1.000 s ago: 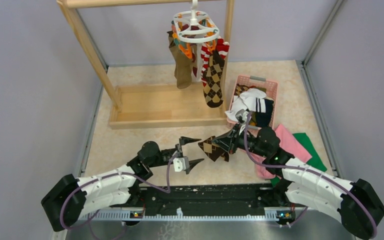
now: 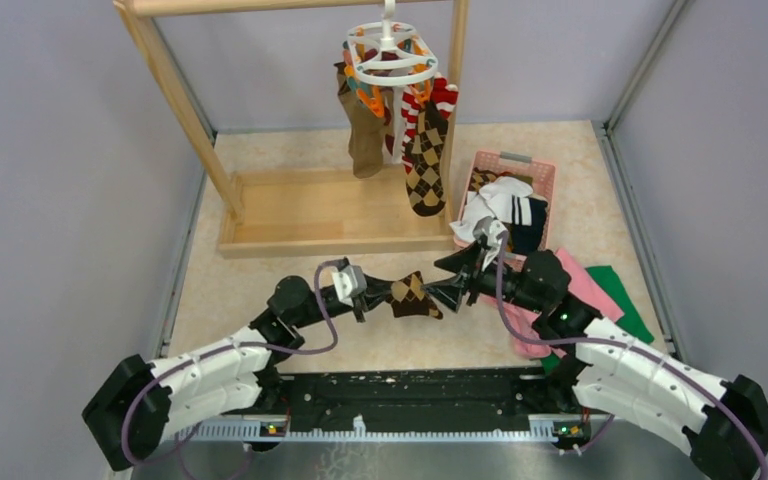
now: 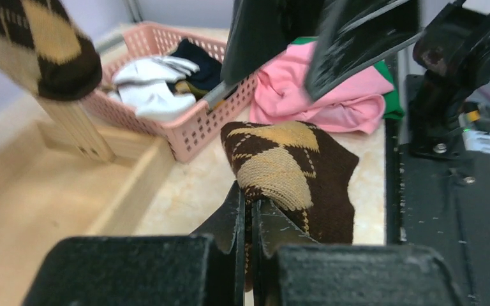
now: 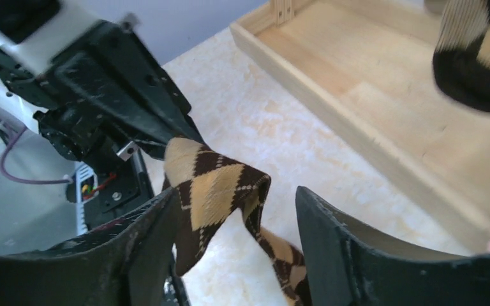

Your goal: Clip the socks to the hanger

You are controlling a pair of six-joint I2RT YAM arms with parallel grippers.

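Observation:
A brown-and-tan argyle sock (image 2: pixel 415 297) hangs between my two arms, in front of the wooden base. My left gripper is shut on it, pinching the cloth, with its loose end drooping past the fingers in the left wrist view. Close by on the right, my right gripper (image 2: pixel 442 281) stands open; in the right wrist view the sock (image 4: pixel 214 185) shows beyond and between its spread fingers. The white round hanger (image 2: pixel 392 66) with orange clips hangs at the back, bearing a plain brown sock (image 2: pixel 364 135), a red-and-white striped sock, and another argyle sock (image 2: pixel 426 170).
A pink basket (image 2: pixel 544 185) holding white, dark and argyle socks stands at the back right. Pink cloth (image 2: pixel 582 284) and green cloth (image 2: pixel 624 305) lie beneath and beside my right arm. The wooden stand's base (image 2: pixel 290 245) lies behind my left gripper. Front-left table is clear.
My left gripper has turned and shut on the sock. My right gripper opened and let go of the sock.

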